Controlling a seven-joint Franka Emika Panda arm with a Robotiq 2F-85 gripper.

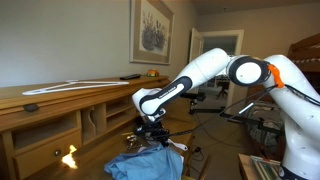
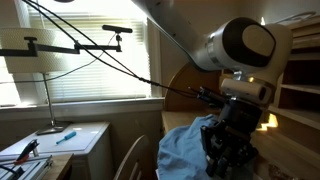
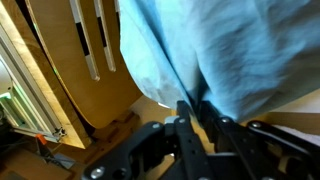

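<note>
A crumpled light-blue cloth (image 1: 138, 164) lies on the desk surface at the bottom of the first exterior view. My gripper (image 1: 153, 134) is down at its upper edge. From the other side, the dark gripper (image 2: 222, 152) overlaps the right part of the cloth (image 2: 178, 155). In the wrist view the blue cloth (image 3: 220, 45) fills the upper middle and right, with a fold running down to the fingertips. The gripper's (image 3: 193, 112) two tips stand close together against that fold. Whether cloth is caught between them is hidden.
A wooden desk hutch with open cubbies (image 1: 115, 113) and a drawer (image 1: 47, 153) stands behind the cloth. A white hanger lies on its top. A wooden chair back (image 2: 130, 158) is close by the cloth. A lamp (image 2: 45, 65) stands by the window.
</note>
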